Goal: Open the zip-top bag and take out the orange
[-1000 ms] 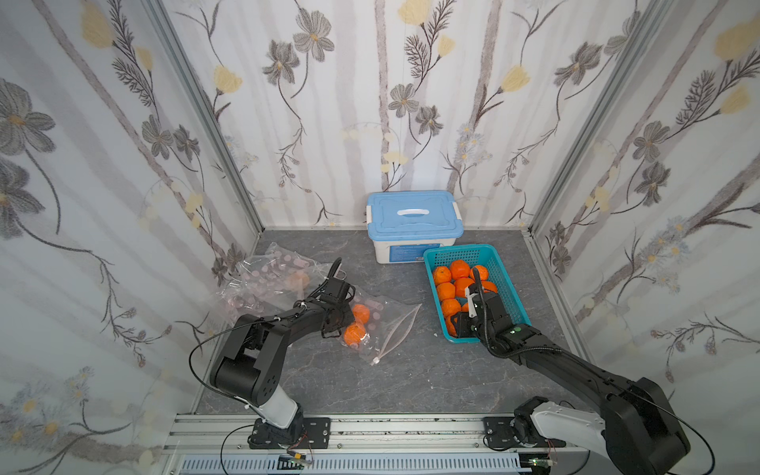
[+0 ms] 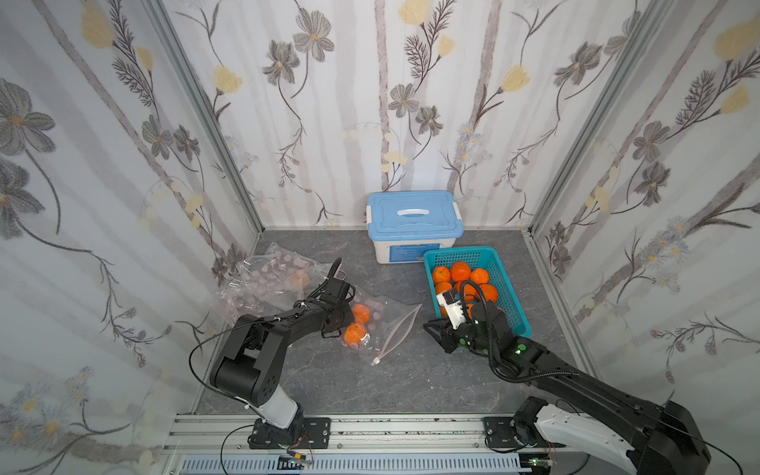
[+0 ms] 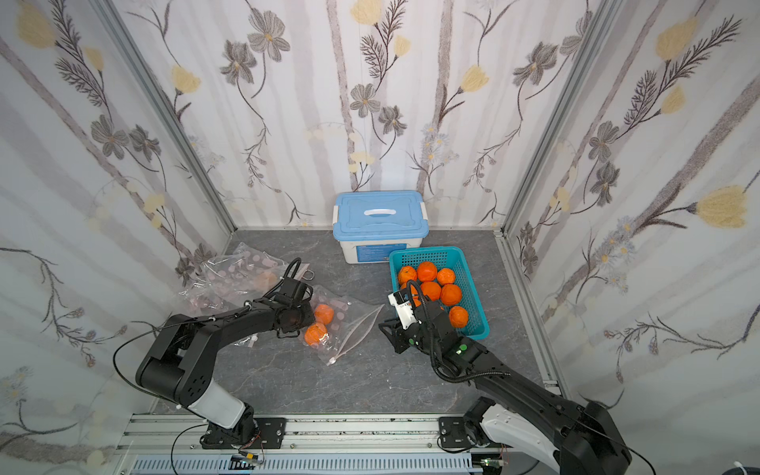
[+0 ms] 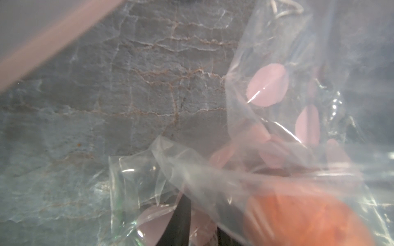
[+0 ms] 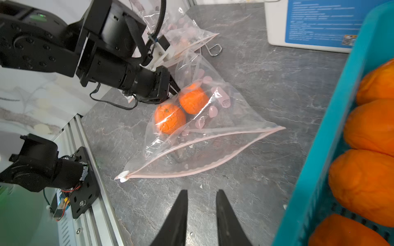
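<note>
The clear zip top bag (image 5: 242, 119) lies on the grey table, its pink-edged mouth gaping toward the right arm. Inside it sit two oranges, the nearer orange (image 5: 169, 118) and another orange (image 5: 193, 99), close to the closed end. My left gripper is shut on the bag's plastic at that end, beside the oranges; an orange shows blurred through the film in the left wrist view. My right gripper is partly open above the table, between the bag and the basket, with nothing between its fingers.
A teal basket (image 2: 516, 303) holding several oranges stands right of the bag. Behind are a blue-lidded box (image 2: 413, 215) and, at left, other clear bags (image 2: 265, 277), with a small metal ring (image 5: 214, 50) nearby. Table in front of the bag is bare.
My right gripper has moved left, from over the oranges in the basket to the gap between basket and bag. The left arm and the bag look unmoved.
</note>
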